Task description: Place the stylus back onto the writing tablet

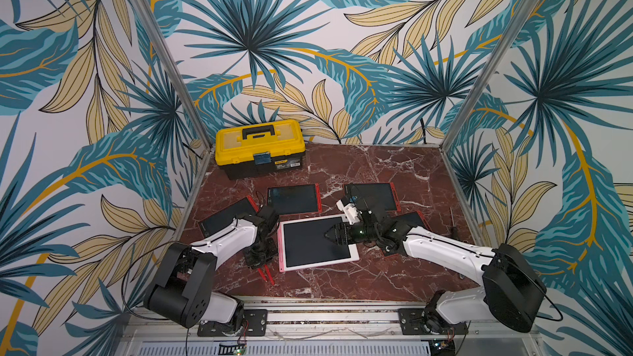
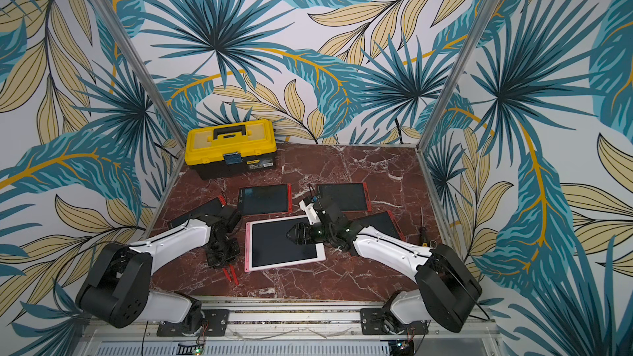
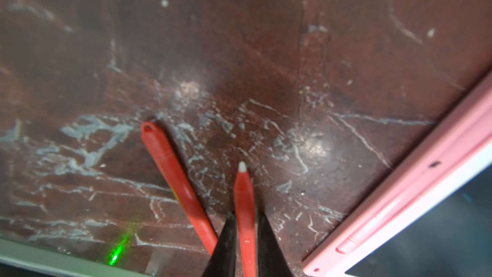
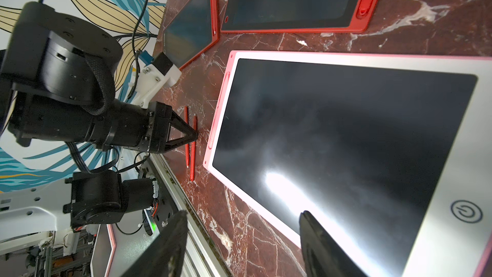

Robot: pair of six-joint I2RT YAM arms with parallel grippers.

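Observation:
Two red styluses lie at the near left, beside the white-pink writing tablet (image 1: 317, 240). In the left wrist view, one red stylus (image 3: 245, 200) sits between the fingertips of my left gripper, low over the table; whether both fingers grip it is unclear. The other stylus (image 3: 182, 182) lies just left of it. The tablet's pink edge, with a slot (image 3: 374, 220), is to the right. My right gripper hangs open over the white tablet, nothing between its fingers.
Several red-edged dark tablets (image 1: 293, 199) lie behind and to the sides. A yellow toolbox (image 1: 259, 138) stands at the back left. Loose tools lie at the right edge. The back centre of the table is fairly clear.

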